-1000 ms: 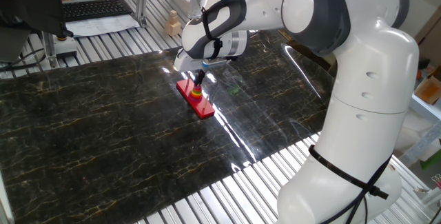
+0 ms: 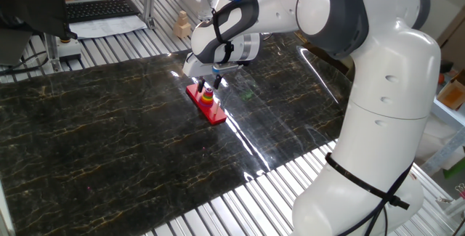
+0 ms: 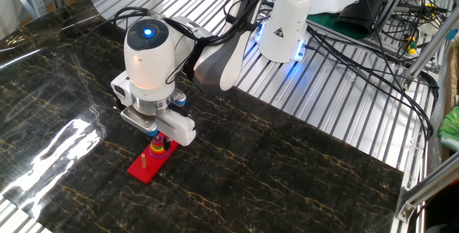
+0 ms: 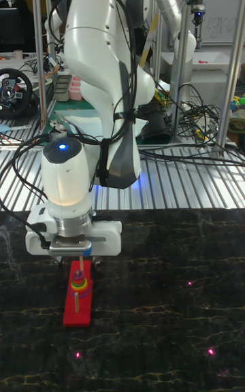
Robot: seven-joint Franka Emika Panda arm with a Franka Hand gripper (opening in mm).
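Observation:
A red board (image 2: 213,114) lies on the dark marbled table, with a stack of coloured rings (image 2: 207,97) at its middle, yellow and red among them. In exterior view 2 a bare wooden peg (image 3: 143,161) rises from the board's near end beside the rings (image 3: 157,148). Right above the stack, my gripper (image 2: 209,83) points down with its two dark fingers spread apart, one on each side of the stack's top. No ring shows held between them. In exterior view 3 the red board (image 4: 77,312) extends toward the camera from under the gripper's hand, which hides the fingertips in part.
Around the board the marbled tabletop (image 2: 109,141) is clear. A small wooden figure (image 2: 182,25) stands on the slatted metal surface behind, near a keyboard (image 2: 102,9). Cables (image 3: 358,68) run along the slats by the robot base.
The gripper's fingers were together at the top of the ring stack and are now spread apart. The arm, board and rings look to be in the same place.

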